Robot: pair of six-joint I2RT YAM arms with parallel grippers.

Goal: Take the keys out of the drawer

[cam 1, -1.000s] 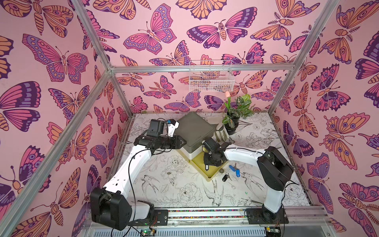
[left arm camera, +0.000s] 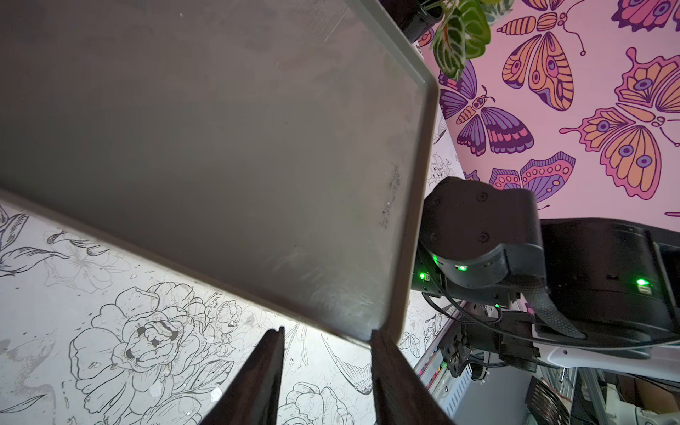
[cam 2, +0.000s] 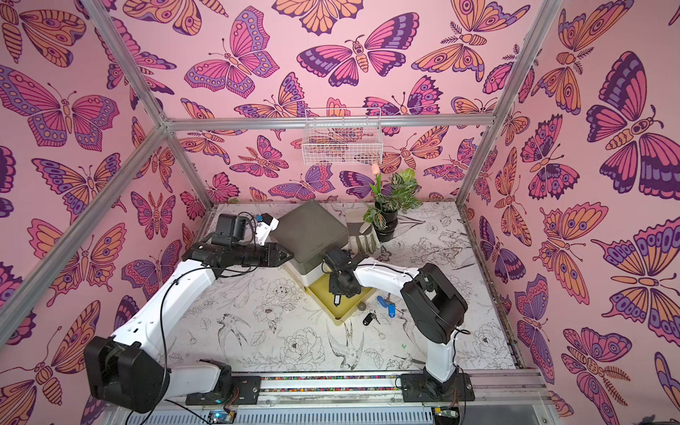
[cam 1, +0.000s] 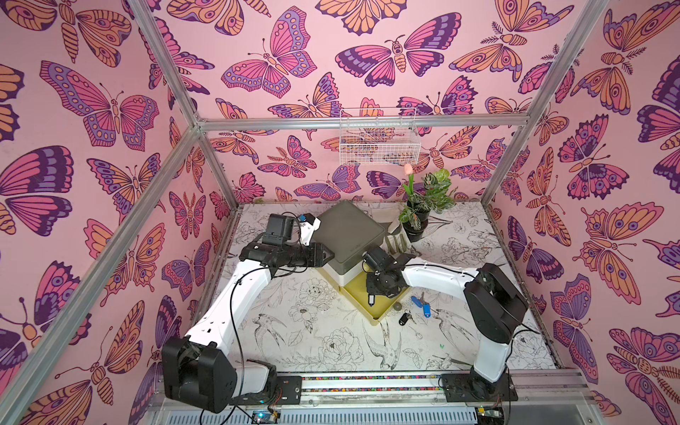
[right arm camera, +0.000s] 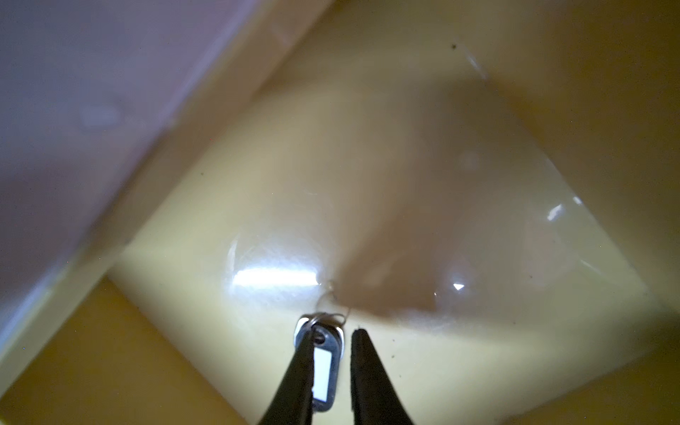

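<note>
The yellow drawer (cam 1: 374,321) is pulled out from beneath the grey-topped box (cam 1: 350,230). On its floor lies a key tag (right arm camera: 324,375), black with a white label and a small ring at its upper end. My right gripper is low inside the drawer, its narrow fingers shut and one overlapping part of the tag; I cannot tell whether they touch it. From above, the tag (cam 1: 371,299) shows just below that gripper. My left gripper stands partly open at the box's left side, with nothing between its fingers.
Blue key tags (cam 1: 426,310), a black fob (cam 1: 404,319) and a small round item (cam 1: 397,306) lie right of the drawer. Behind stand a striped item (cam 1: 396,243) and a potted plant (cam 1: 416,225). The table's front left is free.
The right arm has shifted very slightly at the drawer. The left arm, box and tag look the same.
</note>
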